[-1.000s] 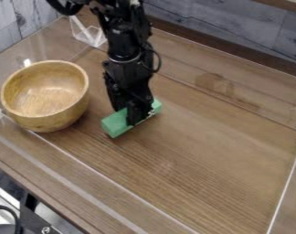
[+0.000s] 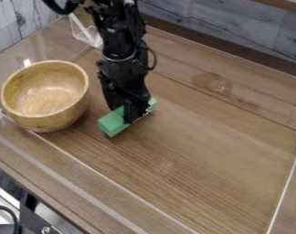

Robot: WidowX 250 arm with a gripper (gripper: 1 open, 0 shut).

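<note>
My black gripper (image 2: 127, 104) reaches down from the top of the view onto a green block (image 2: 118, 123) lying on the wooden table, shut on it; its fingers cover part of the block. A large wooden bowl (image 2: 43, 112) stands just left of the block, apart from it.
The wooden table (image 2: 212, 155) is clear to the right and front. A clear plastic object (image 2: 87, 29) sits at the back left, behind the arm. Black cables lie at the bottom left corner.
My gripper and the green block have shifted very slightly to the left, toward the bowl.
</note>
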